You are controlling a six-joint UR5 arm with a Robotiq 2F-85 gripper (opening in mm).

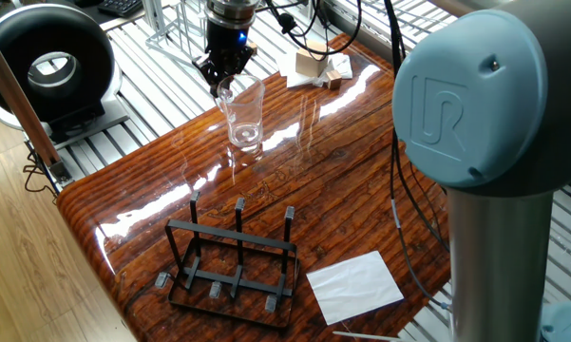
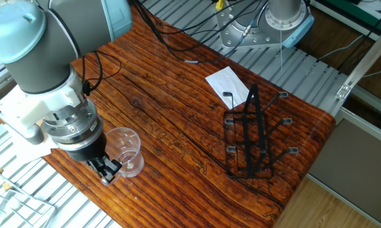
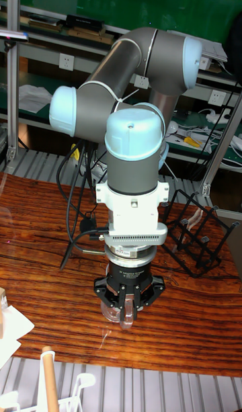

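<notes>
A clear cup (image 1: 245, 119) with a handle hangs or stands at the far edge of the wooden table; whether its base touches the wood is hard to tell. My gripper (image 1: 222, 84) points down at the cup's handle side. Close together in exterior view 3, its fingers have a clear part of the cup (image 3: 128, 315) between them, so the gripper looks shut on it. From exterior view 2, the cup (image 2: 128, 155) sits right beside the gripper (image 2: 106, 177). A black metal rack (image 1: 233, 275) with upright prongs stands empty on the table.
A white sheet (image 1: 354, 287) lies beside the rack. Small cardboard boxes (image 1: 312, 62) rest on paper at the table's back edge. Black cables (image 1: 399, 142) hang along the arm. Between cup and rack the table (image 1: 171, 209) is clear.
</notes>
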